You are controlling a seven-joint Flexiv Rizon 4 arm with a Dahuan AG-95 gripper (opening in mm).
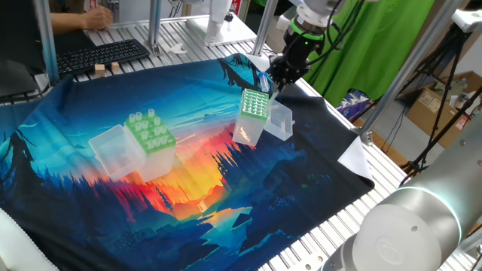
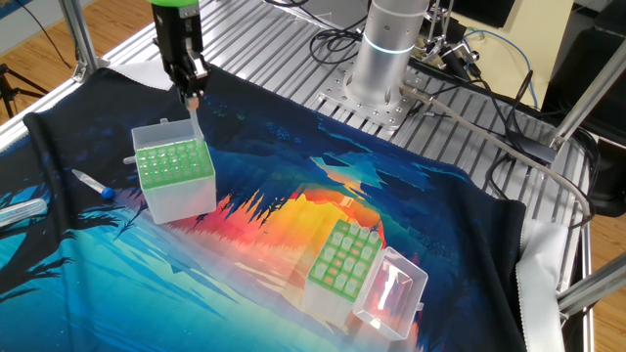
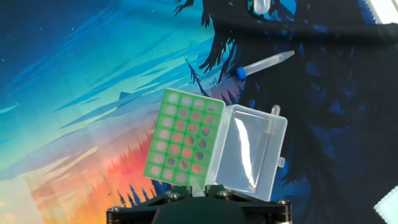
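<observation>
A clear tip box (image 2: 179, 200) with a green rack (image 2: 173, 164) stands on the printed cloth, its clear lid (image 3: 252, 151) hinged open. The rack holes look empty or nearly so in the wrist view. Just past the box's edge on the lid side, my gripper (image 2: 193, 98) is shut on a translucent pipette tip (image 2: 198, 124) that points down. The tip's lower end is close to the lid and box edge; touching or apart, I cannot tell. A second box (image 1: 154, 162) carries several clear tips (image 1: 151, 113) standing up in its green rack, and its lid (image 1: 118, 153) lies open.
A blue-capped tube (image 2: 93, 184) lies on the cloth beside the first box, with another clear tube (image 2: 22, 212) farther out. Open cloth separates the two boxes. A keyboard (image 1: 103, 55) and a person's hand (image 1: 96, 18) are at the far side.
</observation>
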